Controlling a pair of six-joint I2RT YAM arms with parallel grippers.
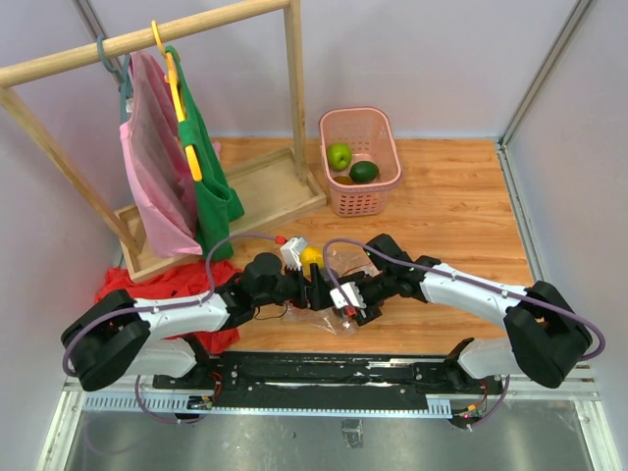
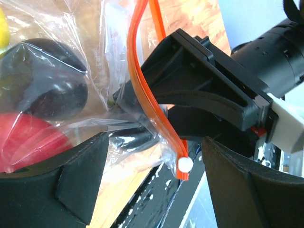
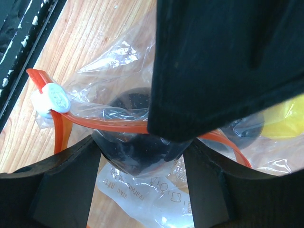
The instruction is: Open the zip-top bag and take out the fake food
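Note:
The clear zip top bag [image 1: 334,319] lies at the front middle, holding a yellow food [image 3: 282,118], a red food [image 2: 33,140] and dark food [image 2: 57,85]. Its orange zip strip [image 2: 149,107] has a white slider [image 2: 185,164]. My left gripper stands open, its fingertips either side of the strip near the slider. My right gripper is shut on the bag, around a dark bulge beneath the strip. In the right wrist view a large black gripper part hides the upper right of the bag.
A pink basket [image 1: 359,201] with green fruits stands at the back. The clothes rack [image 1: 292,69] with wooden tray and hanging clothes is at left, red cloth [image 1: 123,287] below it. The wooden table's right side [image 1: 461,206] is clear.

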